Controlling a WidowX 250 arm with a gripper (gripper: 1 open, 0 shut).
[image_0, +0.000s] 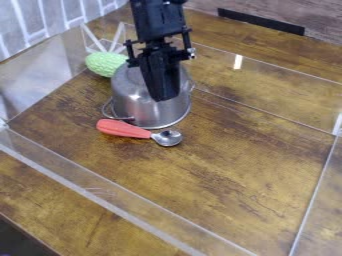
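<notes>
My black gripper hangs from the top of the view, low over a steel pot, covering much of its upper part; whether it touches the pot cannot be told, and nothing shows clearly between its fingers. A red-handled scoop with a metal head lies on the wooden table just in front of the pot. A pale green textured object sits behind the pot at the left, partly hidden by it.
Clear plastic panels run along the left, front and right of the work area. The wooden table is free to the right and in front of the scoop. A grey brick-patterned wall with white lines stands at the back left.
</notes>
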